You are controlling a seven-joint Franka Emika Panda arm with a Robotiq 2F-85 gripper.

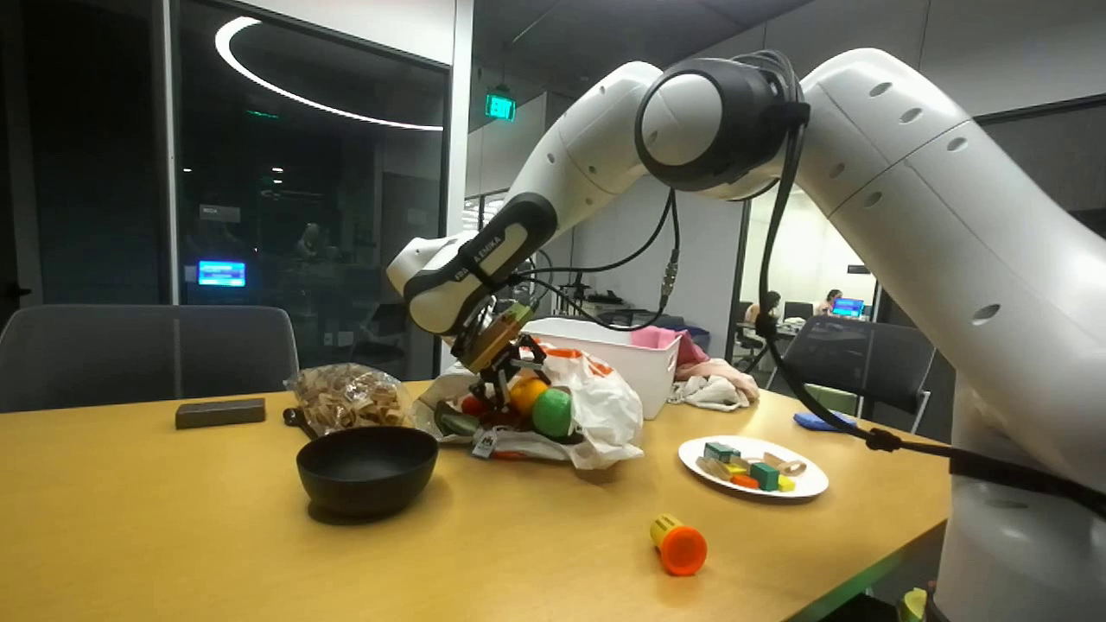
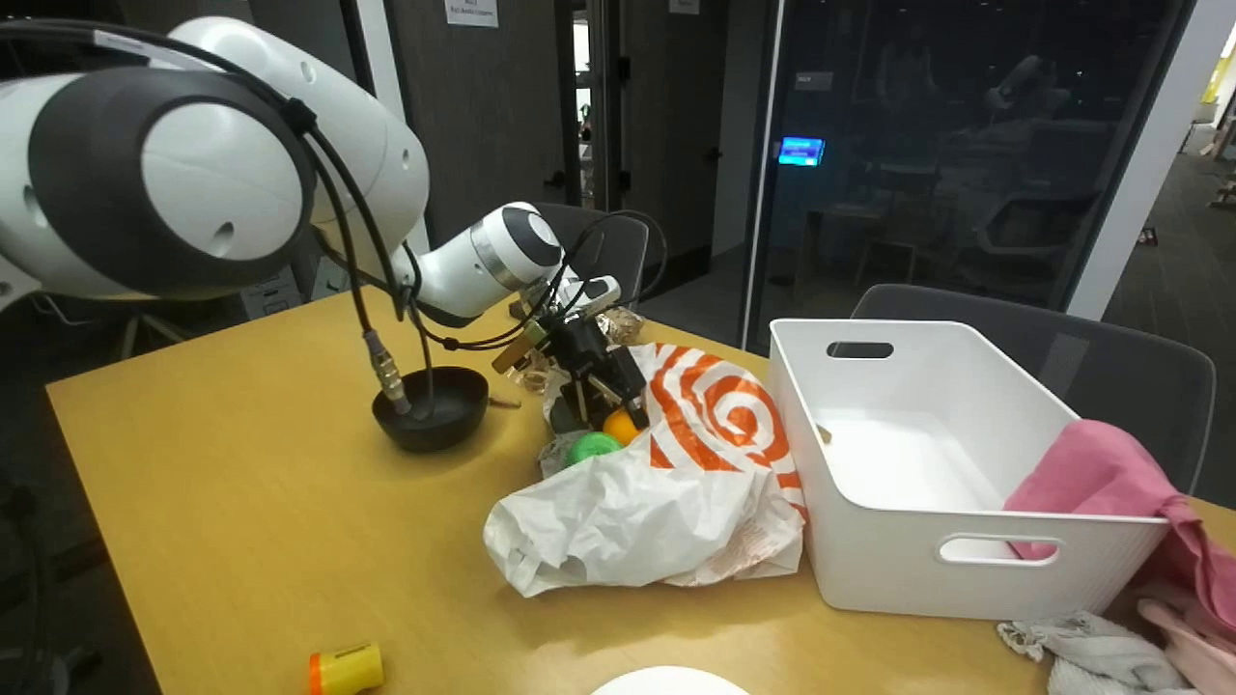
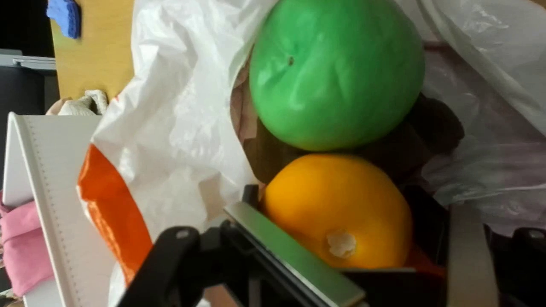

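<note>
My gripper reaches down into the mouth of a white plastic bag with orange markings. In the wrist view its fingers stand open, one finger to the left of an orange fruit and the other to its right. Whether either finger touches the orange cannot be told. A green round fruit rests against the orange, farther from the gripper. Something red and a dark green item lie at the bag's left side, partly hidden.
A black bowl stands in front of the bag, left of it. Behind is a white bin with pink cloth. A plate of small pieces and a yellow-orange cup sit to the right. The table's front left is clear.
</note>
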